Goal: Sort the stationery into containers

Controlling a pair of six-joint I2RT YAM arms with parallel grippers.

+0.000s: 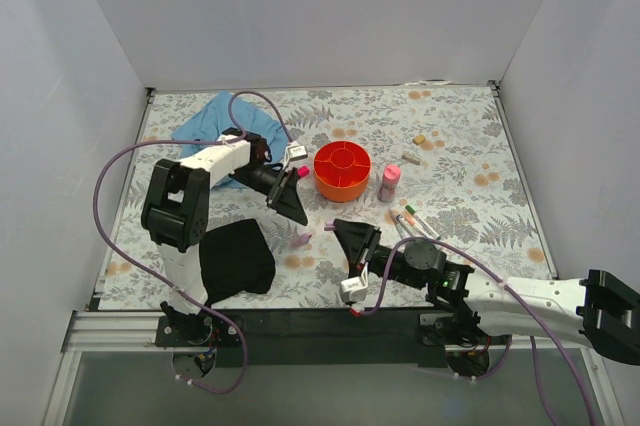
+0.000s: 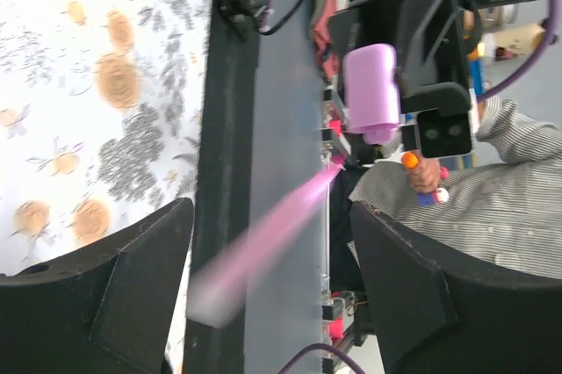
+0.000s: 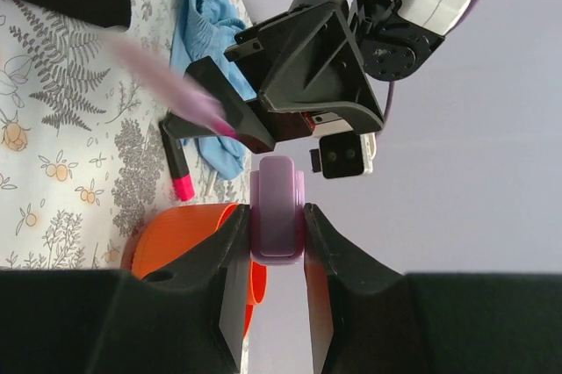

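Observation:
The pink marker is in two pieces. Its body (image 1: 302, 240) shows as a blurred streak, below and clear of my left gripper, whose fingers stand wide apart with nothing gripped. In the right wrist view the same streak (image 3: 167, 84) lies away from my right gripper. That gripper is shut on the pink cap (image 3: 277, 185). The orange round container (image 1: 342, 191), split into compartments, stands behind the two grippers. A black marker with a pink end (image 3: 181, 183) lies beside it on the table, partly behind the left arm in the top view.
A pink-topped bottle (image 1: 389, 182) stands right of the container. Several pens (image 1: 425, 223) lie near the right arm, with small blocks (image 1: 419, 138) farther back. A blue cloth (image 1: 211, 121) and a black cloth (image 1: 237, 258) take up the left. The far right is clear.

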